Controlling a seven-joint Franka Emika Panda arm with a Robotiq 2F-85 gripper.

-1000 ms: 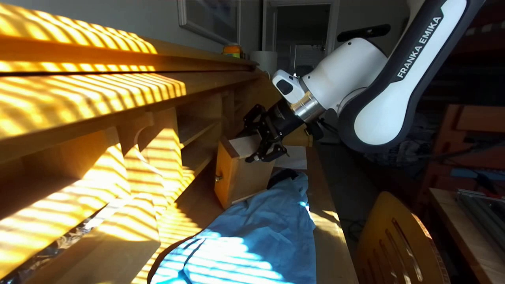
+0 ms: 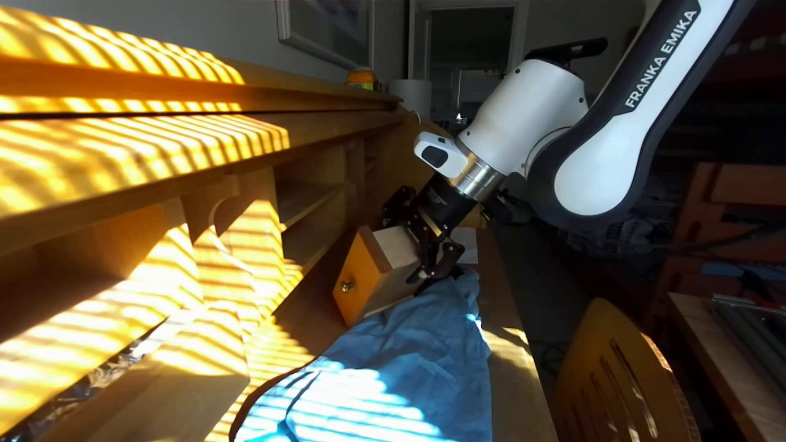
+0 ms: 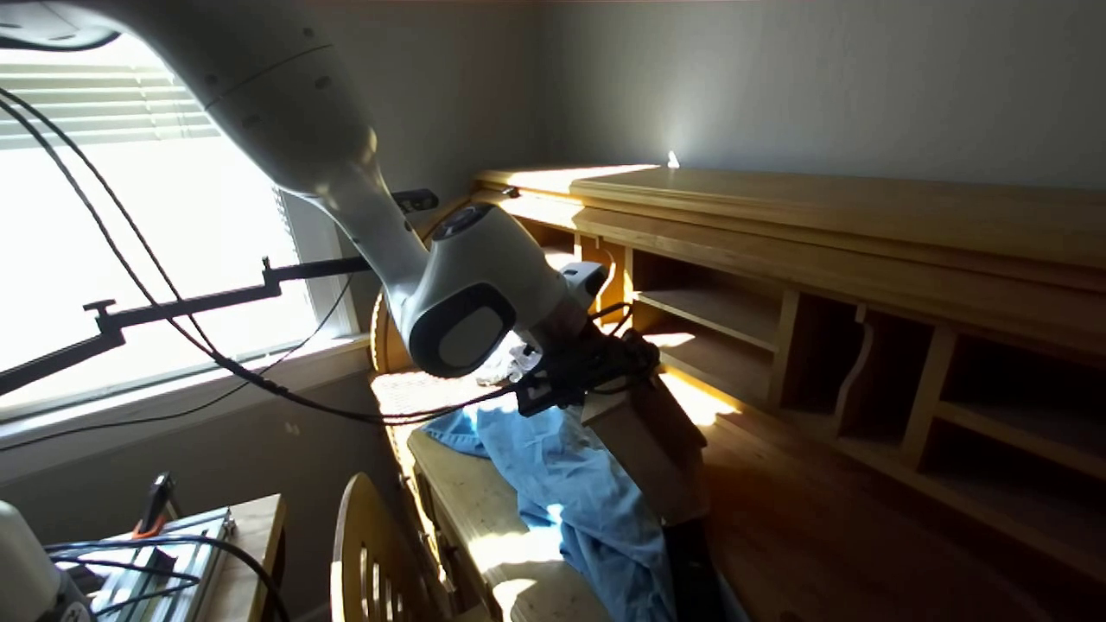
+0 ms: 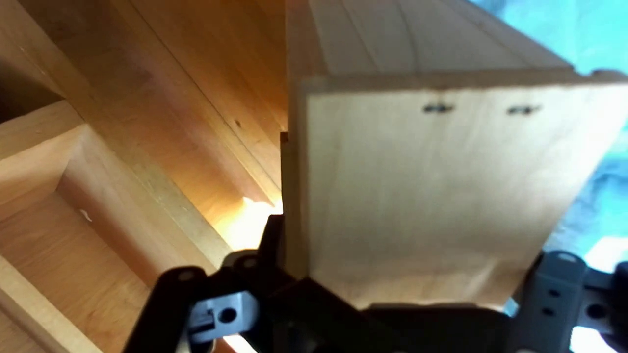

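Observation:
A small wooden drawer point(image 2: 387, 276) with an orange-brown front and a round metal knob point(image 2: 347, 286) stands tilted on the desk, partly over the blue cloth point(image 2: 412, 353). My open gripper straddles the drawer's end, with one finger on either side of the box in the wrist view. Whether the pads touch the wood cannot be made out. A pale panel point(image 4: 435, 194) with two dark marks fills much of the wrist view. In exterior view 2 the drawer point(image 3: 653, 446) is in shade below the gripper, its knob hidden.
Wooden cubbies point(image 3: 726, 311) line the back of the desk, close beside the gripper. A slatted chair point(image 2: 619, 376) stands at the desk's front edge. Bare desktop point(image 3: 829, 529) lies on the drawer's other side in exterior view 2.
My gripper has come lower and its tilt has changed. The drawer has turned and leaned, so more of its knobbed front faces exterior view 1. The cloth looks much the same.

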